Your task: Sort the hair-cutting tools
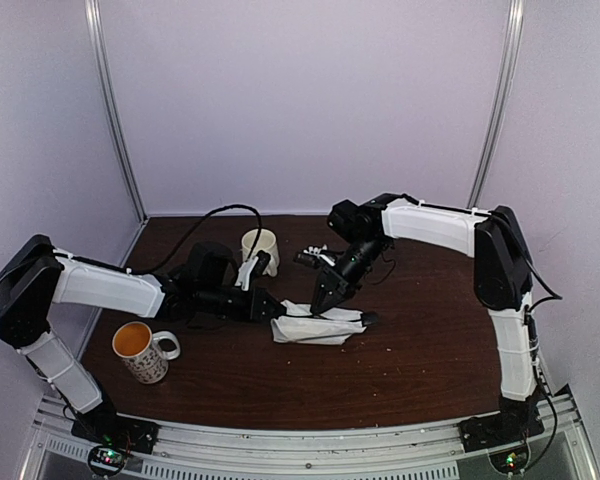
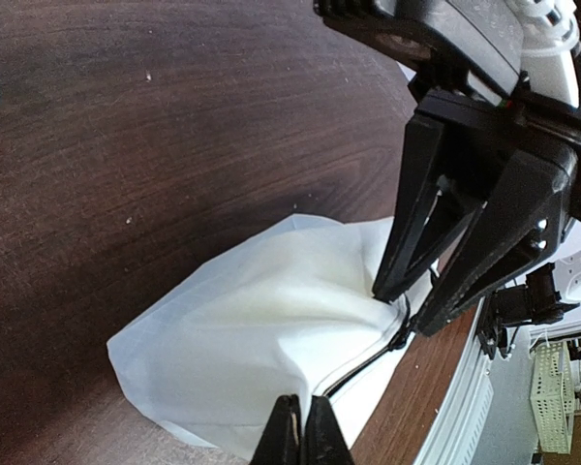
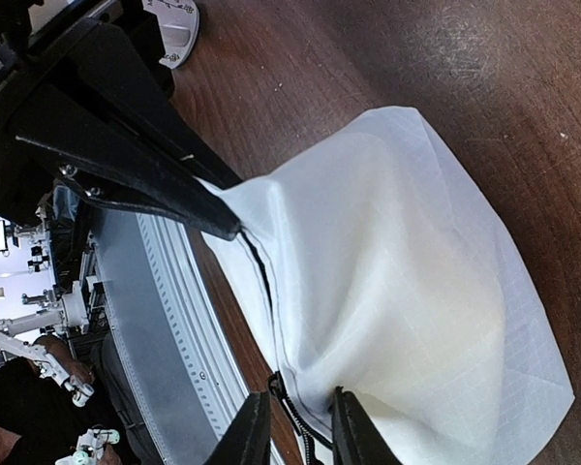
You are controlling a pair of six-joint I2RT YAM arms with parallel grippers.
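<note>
A white fabric pouch [image 1: 305,330] with a dark zipper lies in the middle of the table. My left gripper is shut at one end of the zipper edge; whether anything is between its fingertips is hard to see. My right gripper is low over the pouch's other end, its fingertips either side of the zipper [image 2: 363,363], apparently part open. No cutting tools can be made out; the pouch's inside is hidden.
A patterned mug [image 1: 145,360] with orange inside stands at the front left. A white mug [image 1: 252,245] stands at the back, behind my left arm. The table's front right and back right are mostly clear.
</note>
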